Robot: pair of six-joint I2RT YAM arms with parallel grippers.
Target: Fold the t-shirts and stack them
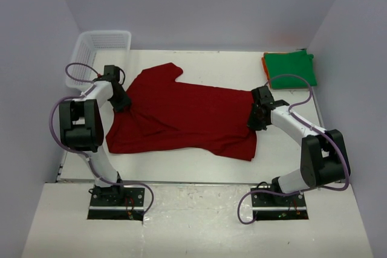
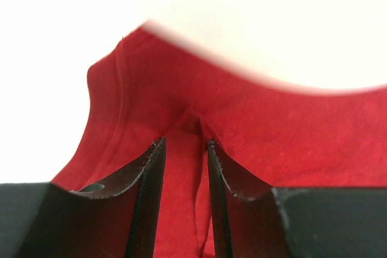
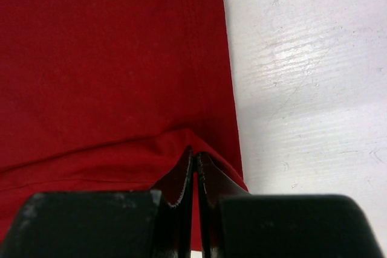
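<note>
A red t-shirt (image 1: 199,110) lies spread across the table, one sleeve (image 1: 158,75) reaching to the back and its near part creased into folds. Over its left side is my left gripper (image 1: 125,108). In the left wrist view its fingers (image 2: 149,179) stand a little apart, with a raised crease of red cloth (image 2: 193,126) just beyond and between the tips. At the shirt's right edge my right gripper (image 1: 251,126) is shut; in the right wrist view a ridge of the shirt (image 3: 181,140) runs in between its fingertips.
A white basket (image 1: 84,58), its visible inside empty, stands at the back left, close to the left arm. Folded green cloth (image 1: 289,67) lies on an orange one (image 1: 264,69) at the back right. Bare table shows along the back middle and the front.
</note>
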